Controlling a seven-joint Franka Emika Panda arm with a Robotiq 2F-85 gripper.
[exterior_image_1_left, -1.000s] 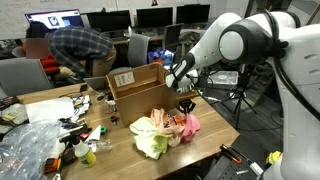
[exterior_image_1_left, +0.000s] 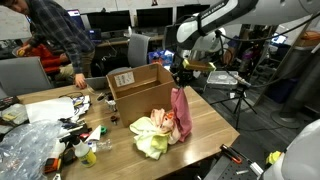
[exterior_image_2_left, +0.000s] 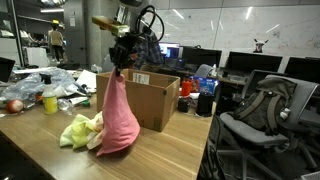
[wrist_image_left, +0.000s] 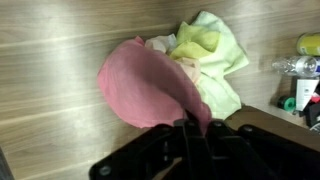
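A pink cloth (exterior_image_1_left: 181, 112) hangs from my gripper (exterior_image_1_left: 178, 85), which is shut on its upper end. In the second exterior view the pink cloth (exterior_image_2_left: 118, 120) stretches down from the gripper (exterior_image_2_left: 117, 72), its wide lower part at the table beside other cloths. A yellow-green cloth (exterior_image_1_left: 152, 141) and a peach cloth (exterior_image_1_left: 160, 121) lie in a heap on the wooden table, left of the pink one. From the wrist view, the pink cloth (wrist_image_left: 150, 85) runs up between the fingers and covers part of the yellow-green cloth (wrist_image_left: 222, 52).
Behind the cloths stands an open cardboard box (exterior_image_1_left: 140, 90). Clear plastic wrap (exterior_image_1_left: 30, 145), a yellow-labelled bottle (exterior_image_1_left: 84, 153) and small items occupy the table's left side. Bare table (exterior_image_1_left: 205, 140) lies at the right.
The gripper has risen from the cloth heap, drawing the pink cloth up with it. The pink cloth now hangs long and narrow, where before it lay bunched on the table.
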